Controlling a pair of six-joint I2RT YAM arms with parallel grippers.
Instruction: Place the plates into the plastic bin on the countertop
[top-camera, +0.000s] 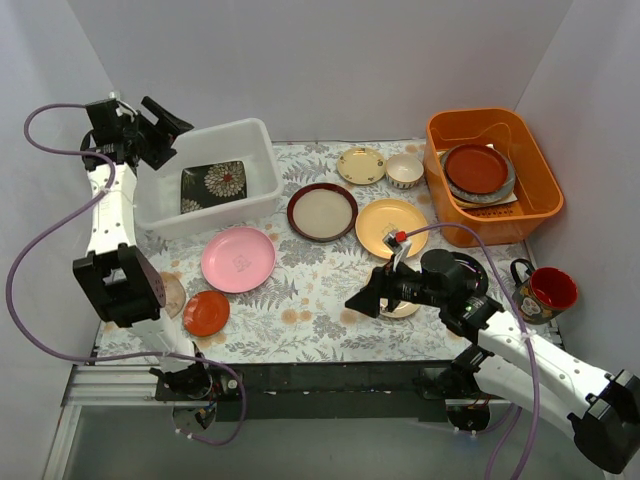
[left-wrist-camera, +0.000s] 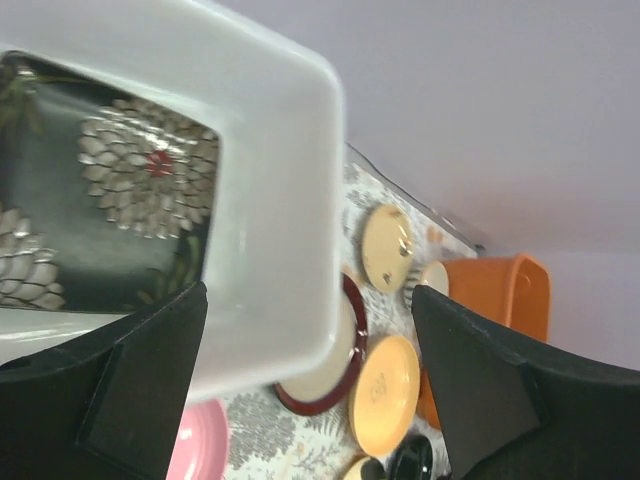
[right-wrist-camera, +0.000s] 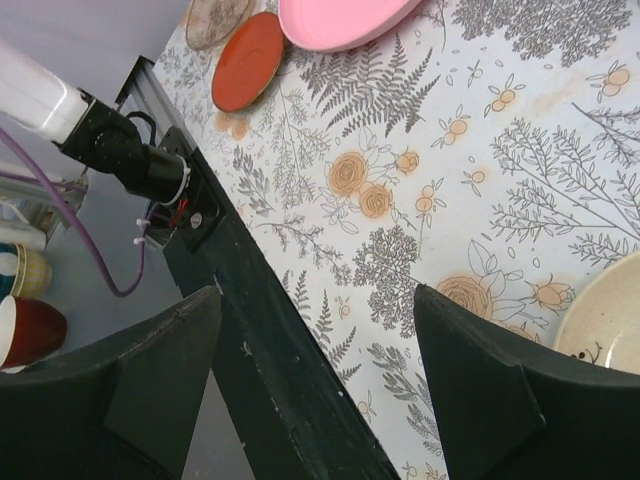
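In the white bin (top-camera: 262, 165) at the back left lies a dark square plate with pale flower patterns (top-camera: 225, 181). My left gripper (top-camera: 180, 133) is above the bin's left side, open and empty; its wrist view shows the patterned plate (left-wrist-camera: 150, 165) below. Over the table's front right my right gripper (top-camera: 366, 302) hangs part open with nothing between its fingers. On the table lie a pink plate (top-camera: 238, 260), a red-orange plate (top-camera: 206, 314), a dark-rimmed cream plate (top-camera: 322, 212), a yellow plate (top-camera: 391, 222) and a small yellow plate (top-camera: 361, 165).
An orange bin (top-camera: 545, 190) at the back right holds a brown plate (top-camera: 476, 168) on a grey one. A small bowl (top-camera: 404, 171) stands beside it, and a red mug (top-camera: 548, 292) is at the far right. Free table shows in the front middle.
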